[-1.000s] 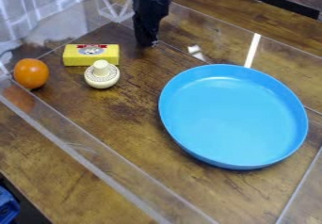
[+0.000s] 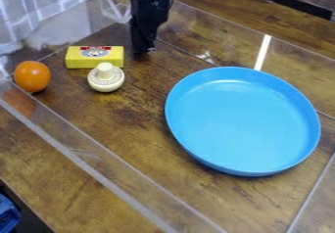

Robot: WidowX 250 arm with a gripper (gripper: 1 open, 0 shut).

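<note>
The black gripper [image 2: 147,43] hangs at the top centre over the dark, shaded back of the wooden table, behind a yellow box [image 2: 94,57] with a red label. Its fingers look shut, with nothing visible between them, though the shade makes detail hard to see. A white mushroom-like object [image 2: 106,78] stands in front of the box, and an orange round fruit [image 2: 31,76] lies at the far left. A large blue plate [image 2: 242,119] fills the right side.
The wooden table [image 2: 118,168] is clear in the front left and at the back right. Clear panel-like edges run along the left and front.
The gripper has shifted slightly down toward the front over the last second. The box, fruit, mushroom-like object and plate have not moved.
</note>
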